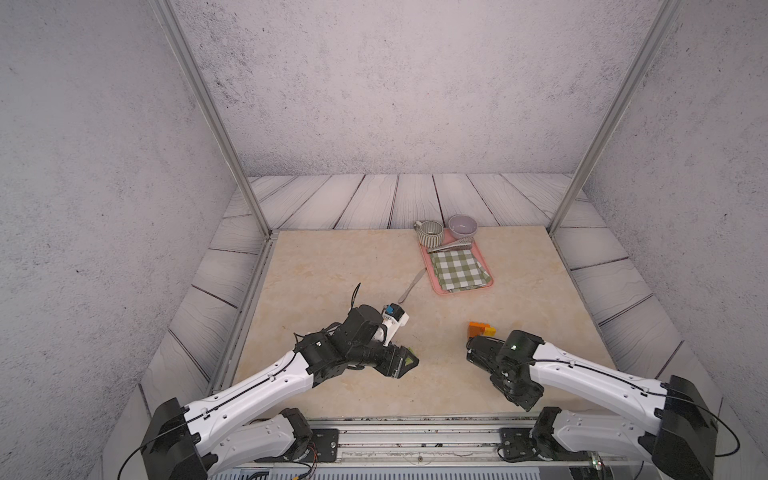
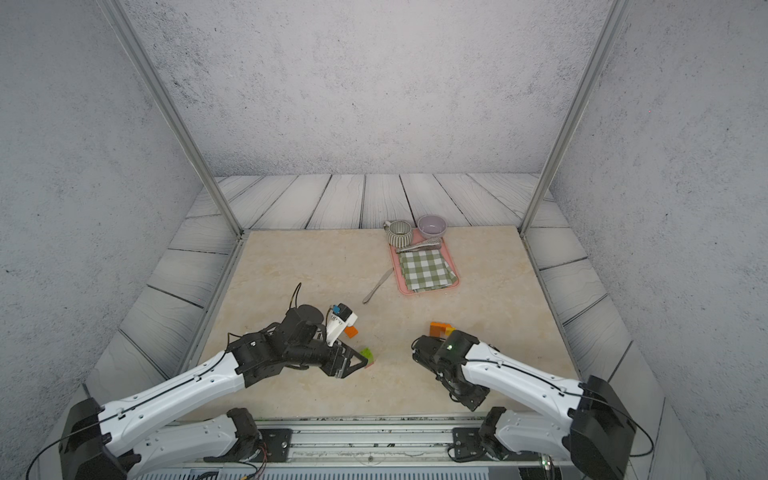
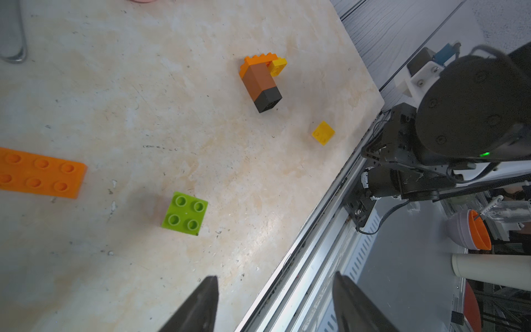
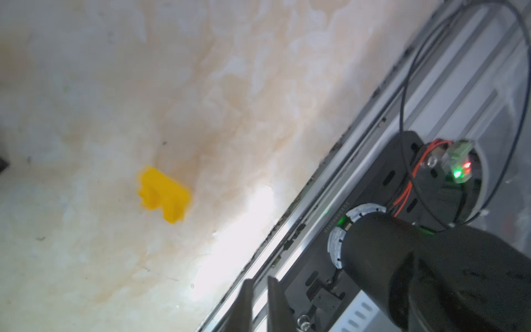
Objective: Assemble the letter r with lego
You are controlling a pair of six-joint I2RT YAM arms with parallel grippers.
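A stepped stack of orange, brown, black and yellow bricks [image 3: 258,82] stands on the right of the table, partly behind the right arm in the top views. A loose yellow brick [image 4: 164,193] lies below my right gripper, whose fingers sit close together; how far apart is unclear in the blur. In the left wrist view, a green brick [image 3: 185,213] and a long orange brick [image 3: 41,172] lie on the table under my left gripper, which is open and empty.
A pink tray [image 1: 484,280] with checked cloth, mug [image 1: 429,233] and bowl [image 1: 462,225] stands at the back right, a utensil [image 1: 412,284] beside it. The table's front rail runs close to both grippers. The back left is clear.
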